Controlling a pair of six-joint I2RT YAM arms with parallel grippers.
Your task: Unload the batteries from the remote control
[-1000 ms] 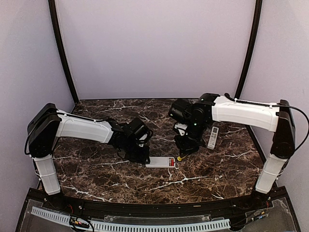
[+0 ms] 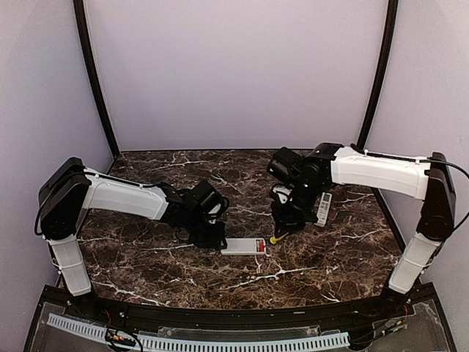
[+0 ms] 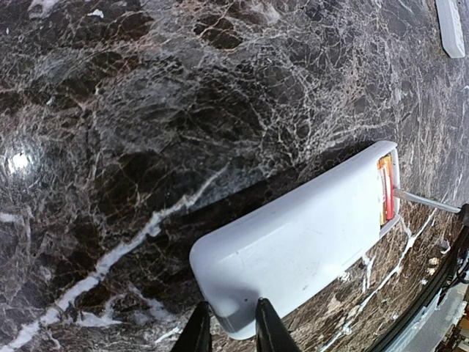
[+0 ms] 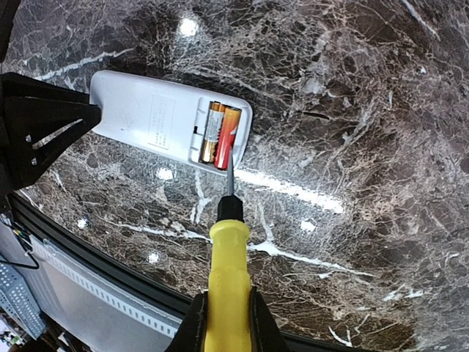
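Observation:
The white remote control [image 2: 242, 247] lies face down on the marbled table, its battery bay uncovered at the right end. My left gripper is shut on the remote's left end, one finger on each side. Two batteries lie side by side in the bay: an orange-and-silver one [image 4: 212, 132] and a red one with an orange end [image 4: 228, 138]. A screwdriver with a yellow handle [image 4: 229, 275] is held in my right gripper, shut around the handle. Its thin metal tip is by the red battery's lower end; whether it touches is unclear.
A second white remote [image 2: 323, 210], buttons up, lies farther back on the right, close to the right arm. Bare table [image 2: 330, 271] stretches in front and to the right of the bay. A dark rail [image 2: 220, 311] runs along the front edge.
My right gripper has shifted slightly to the right in the top view, and the screwdriver handle with it. The left gripper and the remote have stayed in place.

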